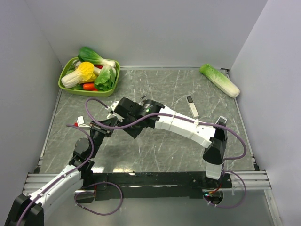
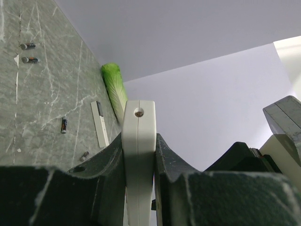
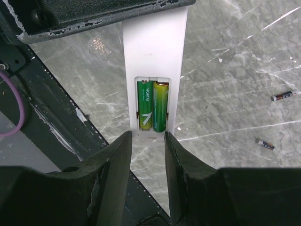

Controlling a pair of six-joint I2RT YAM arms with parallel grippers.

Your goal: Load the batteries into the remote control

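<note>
My left gripper is shut on the white remote control (image 2: 139,165), whose narrow end points up between its fingers. In the right wrist view, the remote's open battery compartment faces the camera. A green battery (image 3: 146,104) with white lettering lies in its left half. Beside it rests a second green battery (image 3: 160,107) with a brass-coloured upper end. Just at the remote's lower end is my right gripper, partly open, with its fingertips apart and no battery between them. The top view hides the remote behind the arms.
Several loose dark batteries lie on the marble table, among them one battery (image 2: 64,125) and another (image 3: 283,95). A slim white-and-black object (image 1: 192,107) lies back right, near a cabbage (image 1: 219,80). A green vegetable basket (image 1: 89,93) stands back left.
</note>
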